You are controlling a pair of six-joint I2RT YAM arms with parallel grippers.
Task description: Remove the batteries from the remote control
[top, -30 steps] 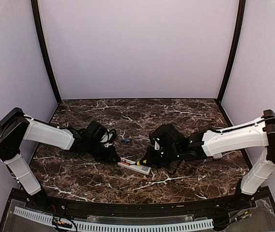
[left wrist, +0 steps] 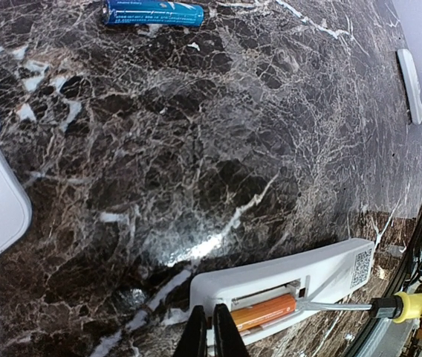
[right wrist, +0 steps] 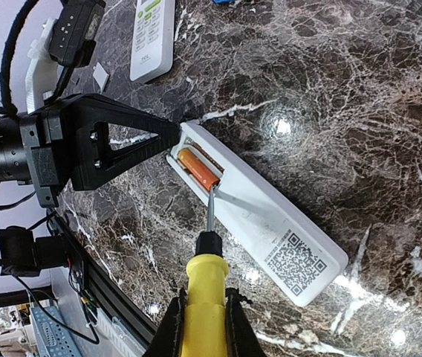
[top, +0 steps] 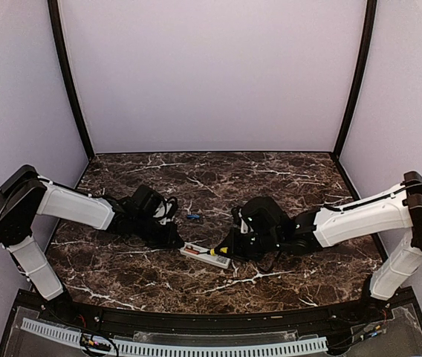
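The white remote (top: 217,261) lies back up on the dark marble table, its battery bay open. One orange battery (right wrist: 197,169) sits inside the bay beside an empty slot. My right gripper is shut on a screwdriver with a yellow handle (right wrist: 206,286). Its metal tip meets the battery's end nearest the QR code. At the remote's other end, my left gripper is shut with its fingertips against the end edge; nothing shows between them. A blue battery (left wrist: 154,13) lies loose on the table behind the remote.
A second white remote with keys (right wrist: 151,41) lies near the left arm. Another small white piece (left wrist: 410,85) rests far to the right. The back of the table is clear, and a dark rail (top: 211,318) runs along the front.
My right gripper has shifted slightly to the right and toward the front, tilting the screwdriver a little. The left arm and the remote look almost unmoved.
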